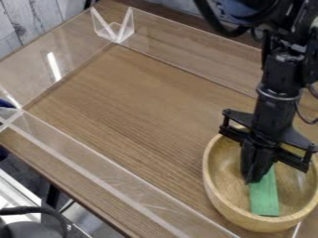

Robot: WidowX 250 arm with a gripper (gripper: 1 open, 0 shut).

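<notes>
My gripper (255, 175) hangs down from the black arm at the right, its fingertips lowered into a tan bowl (224, 193) in the near right corner. A green rectangular object (263, 195) lies in the bowl at the fingertips. The gripper looks shut; whether anything is between the fingers is hidden.
The wooden table (125, 102) is clear across the left and middle. Clear plastic walls (162, 51) border its back and front edges. A black cable-like object (25, 212) is at the lower left, outside the wall.
</notes>
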